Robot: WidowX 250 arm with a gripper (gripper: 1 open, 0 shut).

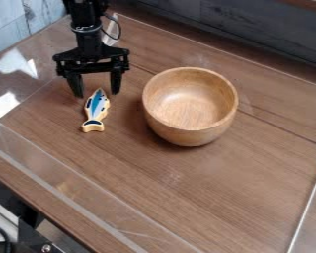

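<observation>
A black gripper [96,84] hangs open just above and behind a small fish toy [95,113], which lies on the wooden table with blue, white and yellow markings. Nothing shows between the fingers. To the right of both, a round wooden bowl [189,106] stands upright and looks empty.
The table [220,198] is bare to the right and in front of the bowl. Clear panels edge the left and front sides. A wall rises along the back.
</observation>
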